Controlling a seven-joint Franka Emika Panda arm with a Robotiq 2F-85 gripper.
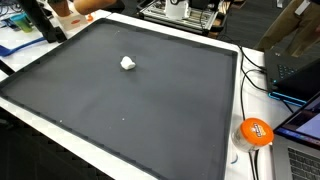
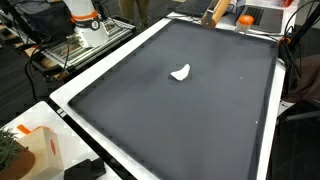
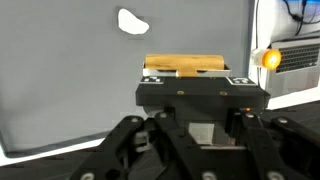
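In the wrist view my gripper is shut on the handle of a roller, with its wood-coloured, rounded bar [image 3: 185, 62] beyond the fingertips. The roller's tan part [image 2: 215, 13] shows at the top of the second exterior view, and a brown part [image 1: 92, 5] at the first exterior view's top edge. A small white piece [image 3: 131, 21] lies apart on the grey board, with bare surface around it [image 2: 180, 73].
The large grey board [image 1: 150, 110] with a white border is mostly clear. An orange-topped container [image 1: 254, 133] stands beyond its edge, near a laptop [image 1: 300, 158] and cables. A white robot base [image 2: 88, 22] stands beside the board in the second exterior view.
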